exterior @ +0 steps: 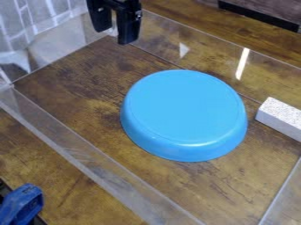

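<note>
A black gripper (115, 26) hangs at the top left of the camera view, above the back left of a clear-walled enclosure, its two fingers parted with nothing seen between them. A large blue round object (184, 114), like an upturned bowl or lid, lies on the wooden floor, apart from the gripper and below it to the right.
A white speckled block (277, 118) lies at the right of the blue object. Clear walls (88, 167) surround the area. A blue item (19, 204) is at the lower left, outside them. The floor left of the round object is bare.
</note>
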